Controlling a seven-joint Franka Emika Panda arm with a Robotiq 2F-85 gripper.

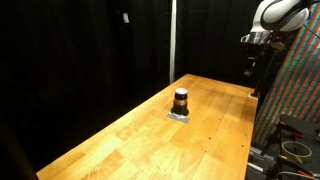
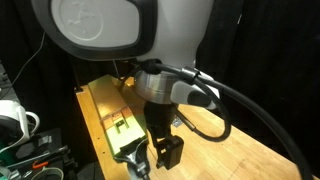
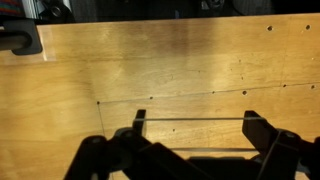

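Note:
In the wrist view my gripper hangs over bare wood, its two dark fingers wide apart. Two thin grey lines run across from finger to finger; what they are cannot be made out. Exterior view 1 has the gripper small at the upper right, above the table's far right end. A dark jar-like object stands upright near the middle of the table, well away from the gripper. At its foot lies a flat silvery piece. The arm fills much of exterior view 2, where a black finger shows.
A pale green tray-like item lies on the table in exterior view 2. A black fitting sits at the table edge in the wrist view. Much of the wooden tabletop is clear. Black curtains hang behind.

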